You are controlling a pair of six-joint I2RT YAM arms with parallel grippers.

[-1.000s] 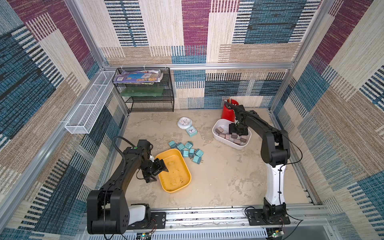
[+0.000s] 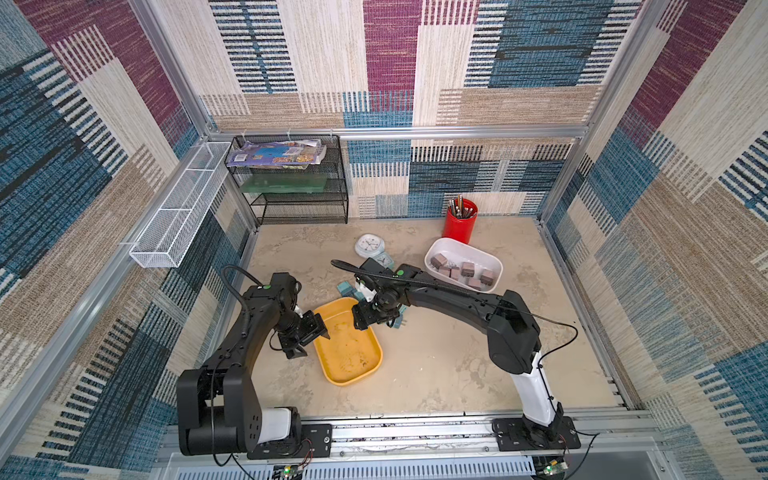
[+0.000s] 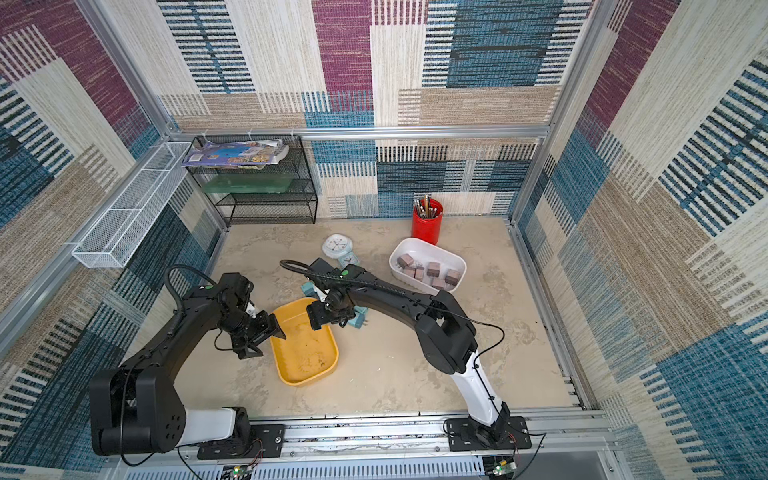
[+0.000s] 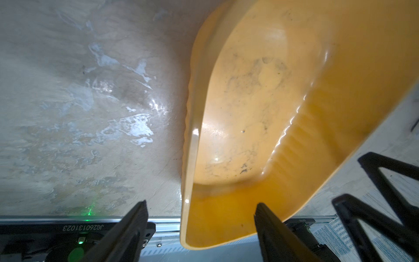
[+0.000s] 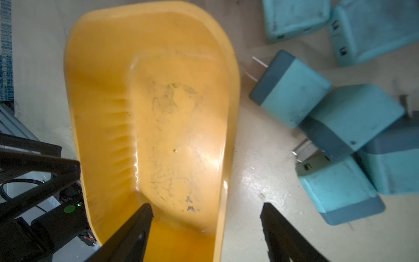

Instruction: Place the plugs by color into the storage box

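The yellow box [image 2: 349,344] stands empty on the table. Teal plugs [image 5: 290,89] lie in a cluster beside it in the right wrist view; from above, the right arm covers most of them. My right gripper [image 2: 374,320] hovers over the box's far right edge, fingers apart and nothing between its fingers. At the left edge of the box is my left gripper [image 2: 310,340], its fingers [image 4: 137,222] spread and empty. Toward the back right, a white box [image 2: 494,280] holds several brownish-pink plugs [image 2: 467,269].
A round white clock [image 2: 369,245] sits behind the teal plugs. The red pen cup [image 2: 458,225] rises behind the white box, and a black wire rack [image 2: 304,209] is at the back left. Table at front right is clear.
My right arm has swung left from above the white box to the teal plugs and the yellow box. The left gripper has shifted only slightly. The boxes have stayed put.
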